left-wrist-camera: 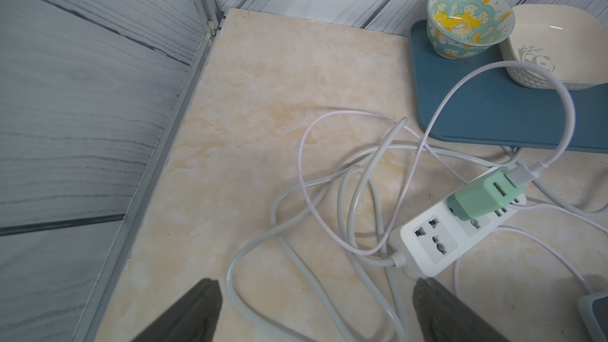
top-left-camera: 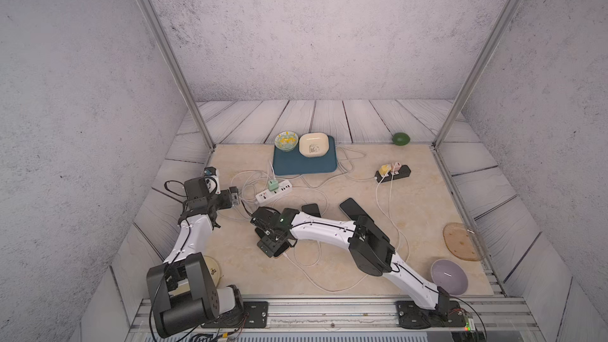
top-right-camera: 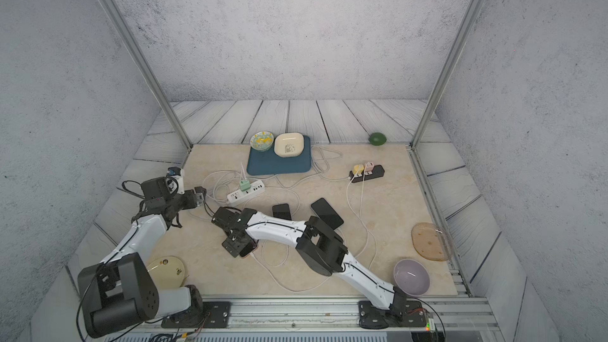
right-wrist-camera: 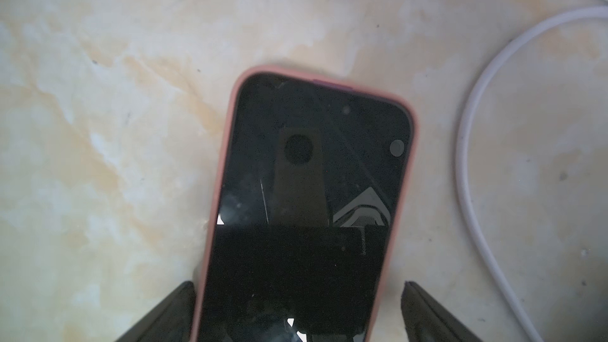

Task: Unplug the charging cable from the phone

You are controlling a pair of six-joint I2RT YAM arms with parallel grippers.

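A pink-cased phone (right-wrist-camera: pixel 304 202) lies screen up on the table, with my right gripper low over it, open, one finger at each long side. From the top views a white cable (top-right-camera: pixel 272 275) runs from near that phone's lower end across the table; the connection itself is hidden in the right wrist view. My left gripper is open above the left part of the table, facing a white power strip (left-wrist-camera: pixel 430 240) with a green charger (left-wrist-camera: pixel 481 196) and loops of cable.
A blue tray (top-left-camera: pixel 304 167) with two bowls stands at the back. Two other phones (top-left-camera: pixel 351 209) lie near the centre of the table, further forward and left of a black power strip (top-left-camera: pixel 399 174). A purple bowl (top-left-camera: pixel 448 275), a wooden board (top-left-camera: pixel 461 240) and a plate partly under my left arm occupy the front sides.
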